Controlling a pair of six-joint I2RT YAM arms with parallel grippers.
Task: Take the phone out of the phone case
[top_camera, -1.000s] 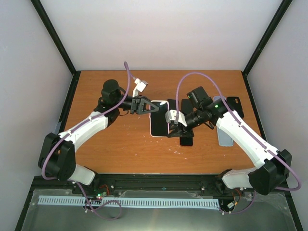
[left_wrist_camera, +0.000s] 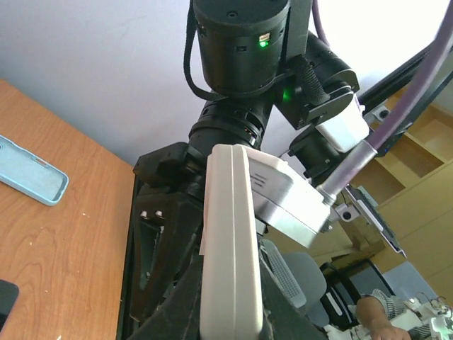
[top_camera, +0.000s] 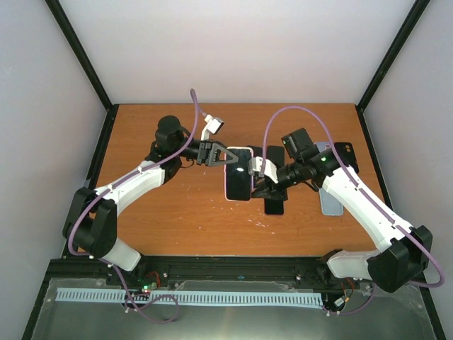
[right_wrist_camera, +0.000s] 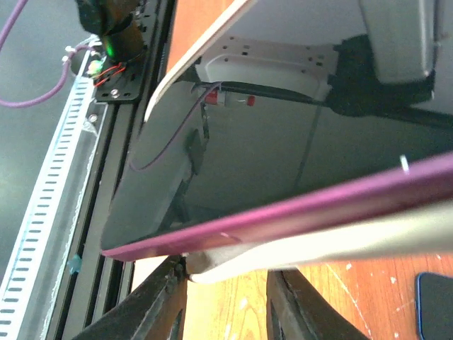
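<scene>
A black-screened phone point(top_camera: 238, 177) in a pale case is held up above the table, with my left gripper point(top_camera: 228, 157) shut on its upper left edge. In the left wrist view the white case point(left_wrist_camera: 231, 234) stands edge-on and hides most of the left fingers. My right gripper is at a lower corner of the phone, its fingers apart. There the phone's magenta edge point(right_wrist_camera: 283, 216) juts out past the cream case wall point(right_wrist_camera: 311, 248), whose end lies by one fingertip point(right_wrist_camera: 174, 273). Whether that finger touches the case is unclear.
On the table under the right arm lie black phones point(top_camera: 274, 206). A light blue case point(top_camera: 330, 205) and a black case point(top_camera: 346, 154) lie further right. The table's left part and front strip point(top_camera: 184, 227) are clear.
Over the last second the phone and left gripper have shifted slightly right. The right gripper moved a little to the right.
</scene>
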